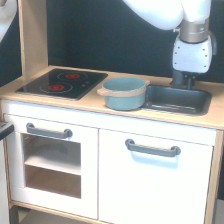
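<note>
A teal pot with light wooden handles stands upright on the wooden counter, between the stove and the sink. It sits at the left rim of the black sink. At the upper right, the white arm reaches down over the back of the sink, to the right of the pot and apart from it. My gripper is dark and small there against the black backdrop. Its fingers do not show clearly, so whether they hold anything cannot be made out.
A black stovetop with red rings lies on the left of the counter. Below are an open-fronted oven and a white cabinet door with grey handles. A wooden post rises behind the stove.
</note>
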